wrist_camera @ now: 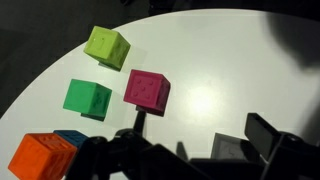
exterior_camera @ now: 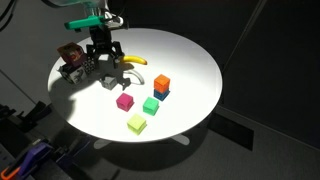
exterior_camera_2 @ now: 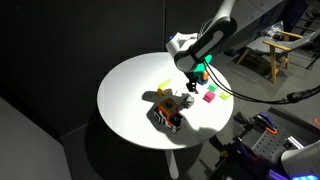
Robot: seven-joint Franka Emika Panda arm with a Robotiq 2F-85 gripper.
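Note:
My gripper (exterior_camera: 104,50) hangs over the white round table, its fingers wide apart in the wrist view with nothing between them. A grey block (exterior_camera: 109,82) lies on the table below it and shows partly beside the right finger (wrist_camera: 264,137) in the wrist view. Out from there sit a pink block (wrist_camera: 148,90), a green block (wrist_camera: 88,98) and a yellow-green block (wrist_camera: 107,46), each apart from the others. An orange block (exterior_camera: 162,83) rests on top of a blue block (exterior_camera: 161,95).
A yellow banana (exterior_camera: 133,60) and a pale curved object (exterior_camera: 135,76) lie near the gripper. Beside the arm stands a stack of black-and-white patterned cubes with a dark-red picture-covered cube on top. The right side of the tabletop (exterior_camera: 200,65) is bare.

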